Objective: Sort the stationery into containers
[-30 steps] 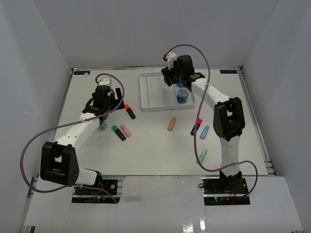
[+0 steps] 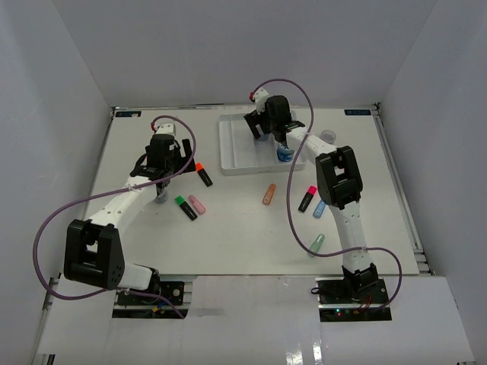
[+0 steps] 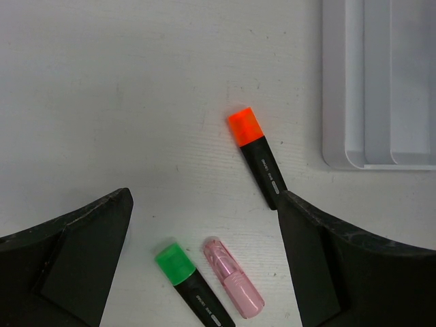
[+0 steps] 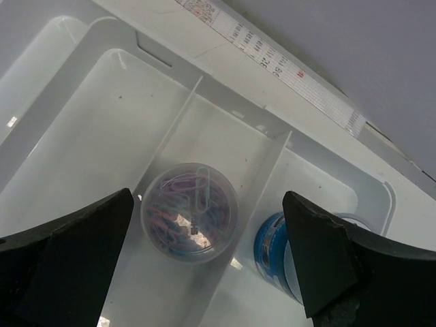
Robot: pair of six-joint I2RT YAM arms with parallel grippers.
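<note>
My right gripper is open over the white divided tray (image 2: 238, 170). Between its fingers, in the right wrist view, a round clear tub of paper clips (image 4: 189, 212) sits in the tray's middle compartment. A blue-banded tub (image 4: 271, 248) lies in the compartment to its right, partly hidden by a finger. My left gripper stands open above the table with nothing held. Below it are an orange-capped marker (image 3: 257, 158), a green-capped marker (image 3: 194, 286) and a pink pen-like item (image 3: 234, 278).
Right of centre lie an orange item (image 2: 269, 194), a red-capped marker (image 2: 307, 199), a blue item (image 2: 319, 208) and a green item (image 2: 316, 244). A clear round container (image 2: 328, 136) stands right of the tray. The front middle of the table is bare.
My right arm has come down and slightly left over the tray, its fingers now spread wider around the clip tub. The left arm stays where it was.
</note>
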